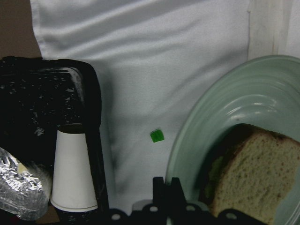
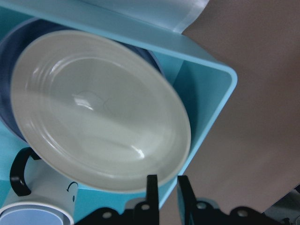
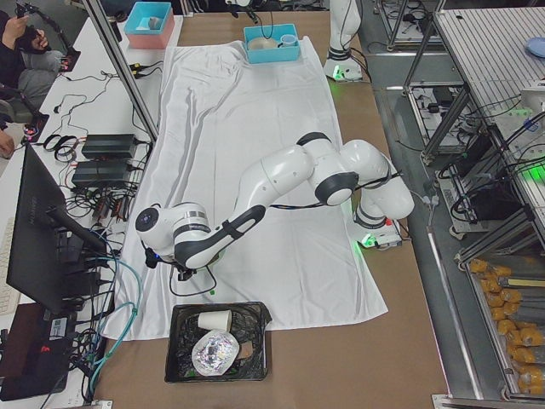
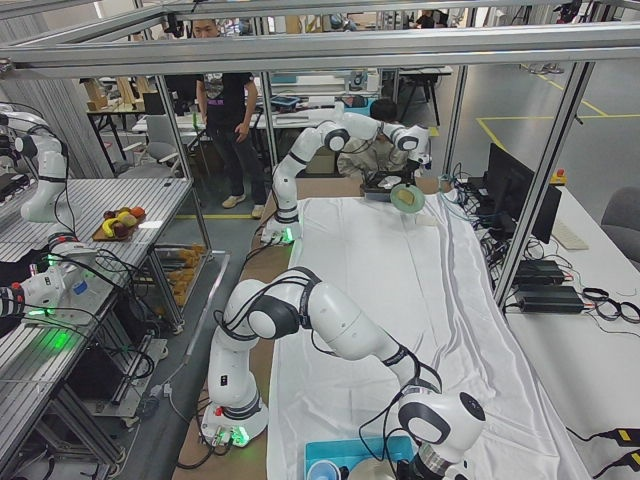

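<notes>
My left gripper is shut on the rim of a green plate [image 1: 206, 117] holding a sandwich [image 1: 258, 178], beside a black bin [image 1: 37, 103] with a white cup [image 1: 74, 171] and foil [image 1: 16, 187]. My right gripper is over a blue bin [image 2: 206, 65] holding a cream plate [image 2: 101, 108], a darker blue dish [image 2: 9, 65] and a mug [image 2: 40, 192]; whether it touches the plate is unclear.
The white cloth [image 3: 272, 264] covers the middle of the table and is mostly clear. A monitor [image 3: 34, 247] and cables line the left side.
</notes>
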